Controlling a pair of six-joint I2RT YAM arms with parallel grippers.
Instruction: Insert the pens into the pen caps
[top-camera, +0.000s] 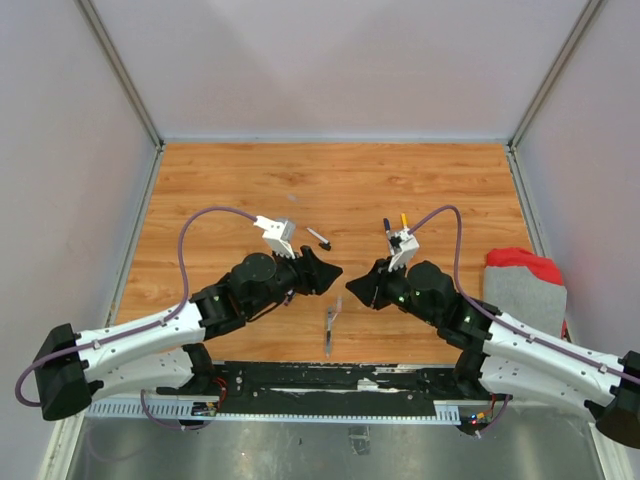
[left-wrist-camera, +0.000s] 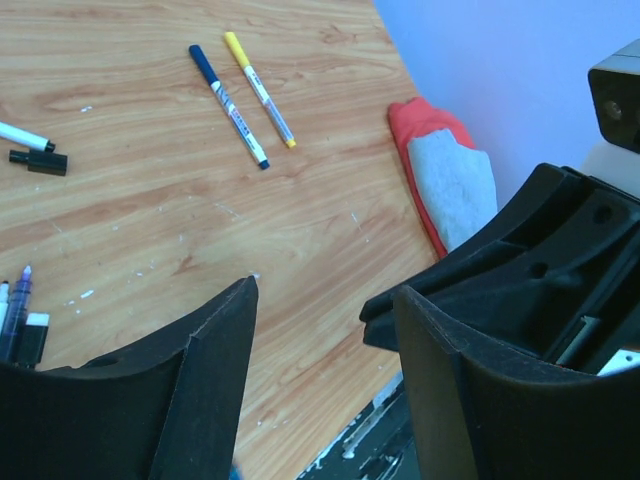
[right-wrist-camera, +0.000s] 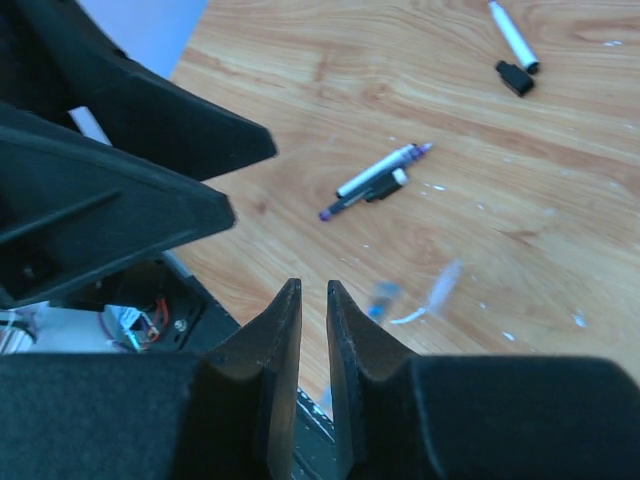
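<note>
My left gripper (top-camera: 335, 273) stands open over the table with nothing between its fingers. Facing it, my right gripper (top-camera: 356, 296) is slightly open, a narrow empty gap between its tips. A slim pen (top-camera: 329, 333) is falling below both grippers in the top view; its blurred blue part (right-wrist-camera: 384, 298) appears beyond the right fingers. A white pen (left-wrist-camera: 24, 137) and a black cap (left-wrist-camera: 38, 160) lie beside each other. A purple pen (left-wrist-camera: 16, 316) rests against another dark pen or cap (left-wrist-camera: 32, 340).
A dark blue pen (left-wrist-camera: 228, 105) and a yellow pen (left-wrist-camera: 260, 90) lie back right. A grey and red cloth (top-camera: 525, 295) is at the right edge. Bare wood (top-camera: 250, 180) spans the back; a dark strip (top-camera: 310, 385) runs along the front.
</note>
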